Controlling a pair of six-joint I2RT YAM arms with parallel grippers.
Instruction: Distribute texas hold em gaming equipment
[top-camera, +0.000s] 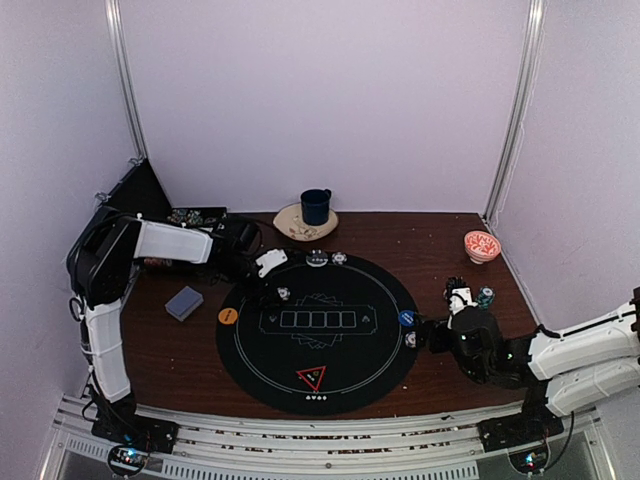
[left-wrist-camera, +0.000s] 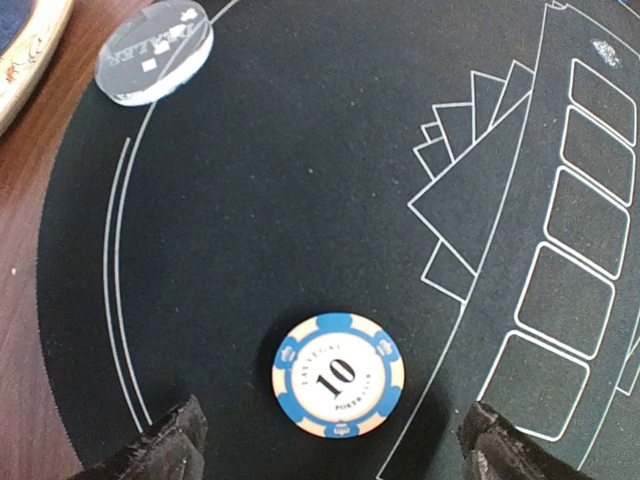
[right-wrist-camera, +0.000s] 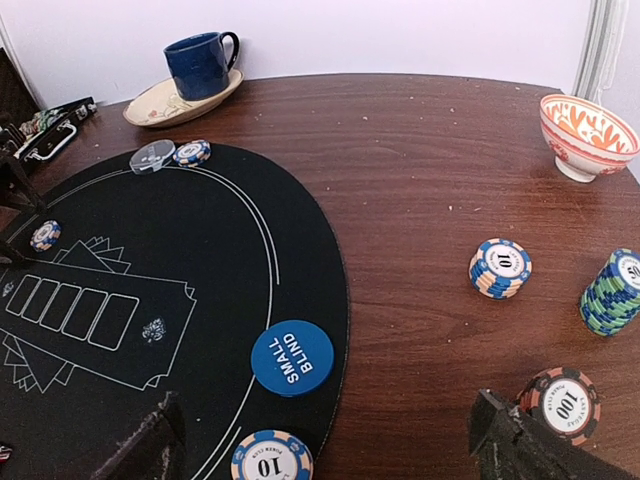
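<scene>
My left gripper is open above a blue-and-white 10 chip (left-wrist-camera: 337, 374) on the black mat (left-wrist-camera: 250, 180); the clear dealer button (left-wrist-camera: 154, 52) lies further back, beside another chip (right-wrist-camera: 192, 153). My right gripper is open over the mat's right edge, above a 10 chip (right-wrist-camera: 271, 459) beside the small blind button (right-wrist-camera: 292, 357). On the wood to the right stand stacks of 10 chips (right-wrist-camera: 499, 268), green chips (right-wrist-camera: 610, 292) and 100 chips (right-wrist-camera: 559, 405). An orange button (top-camera: 228, 316) and red triangle (top-camera: 311, 377) sit on the mat.
A blue mug (top-camera: 315, 206) on a plate (top-camera: 290, 226) is at the back, a bowl (top-camera: 482, 246) at back right. A card box (top-camera: 184, 303) lies left of the mat, with a black case (top-camera: 140, 188) behind. Wood behind the right stacks is clear except for the bowl.
</scene>
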